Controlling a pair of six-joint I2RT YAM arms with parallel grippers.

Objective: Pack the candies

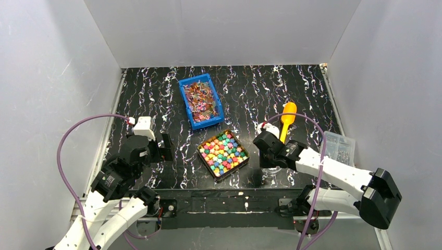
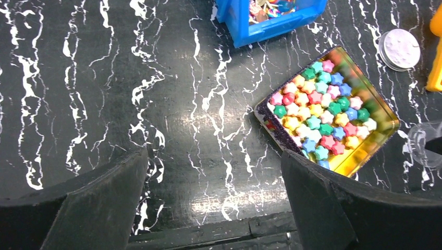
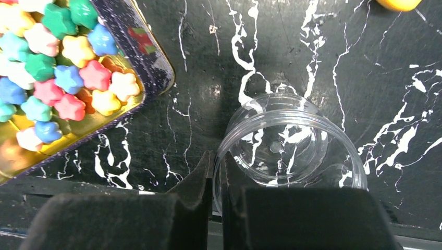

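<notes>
A clear round plastic jar [image 3: 292, 140] has its wall pinched by my right gripper, which is shut on the rim's left side. Its mouth faces the right wrist camera, and I see the marbled surface through it. Left of the jar, a gold-lined square tin [image 1: 223, 154] holds many star-shaped candies [image 2: 323, 112] in several colours. Behind it stands a blue basket [image 1: 201, 100] full of wrapped candies [image 1: 200, 99]. My left gripper is open over bare surface left of the tin, with nothing between its fingers.
A white round lid [image 2: 400, 49] lies behind the jar. The yellow scoop [image 1: 287, 120] lies behind the right gripper. A clear box [image 1: 339, 149] with small contents stands at the right edge. Bare surface surrounds the left gripper.
</notes>
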